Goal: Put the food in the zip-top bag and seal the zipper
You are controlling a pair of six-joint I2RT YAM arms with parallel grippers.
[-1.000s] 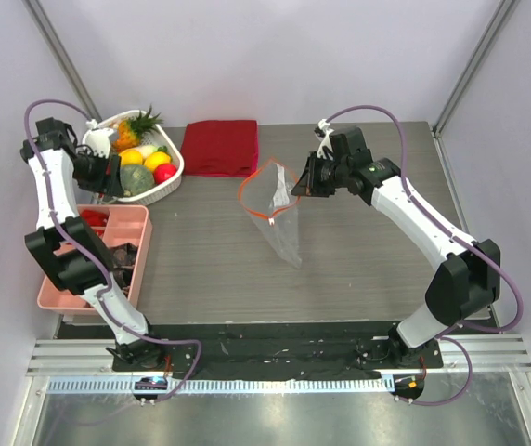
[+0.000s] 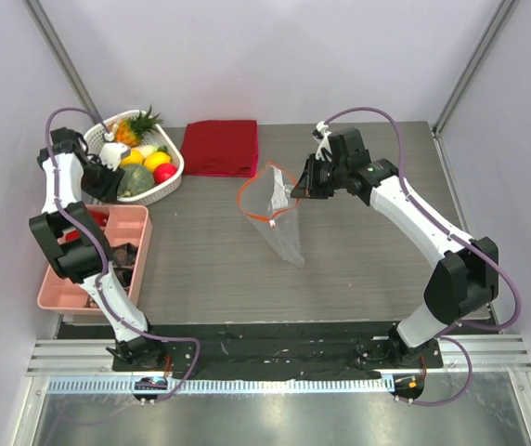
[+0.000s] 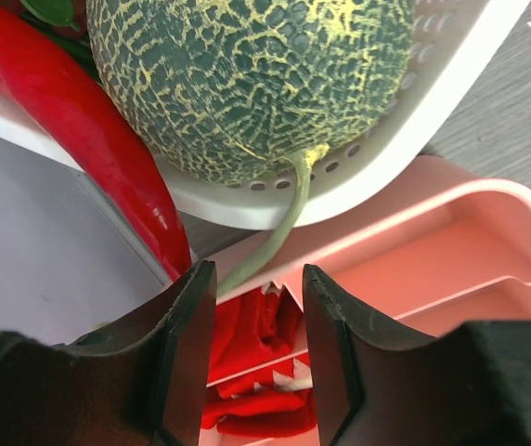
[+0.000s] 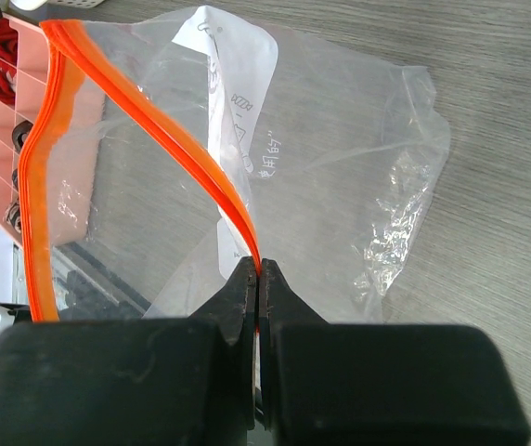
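My left gripper is open low over the edge of the white basket (image 3: 460,65), near a red chili pepper (image 3: 89,121) and a green melon (image 3: 247,74). A thin pale green stem (image 3: 275,232) runs down from the green melon toward the gap between its fingers. My right gripper is shut on the orange-edged top of the clear zip top bag (image 4: 340,186), whose mouth gapes over the table.
A pink divided bin (image 2: 140,232) with red items sits in front of the basket. A folded red cloth (image 2: 217,149) lies at the back. The table's middle and right (image 2: 386,279) are clear.
My left arm and gripper have shifted slightly to the right at the basket's front over the last second. The right arm and bag look nearly unchanged.
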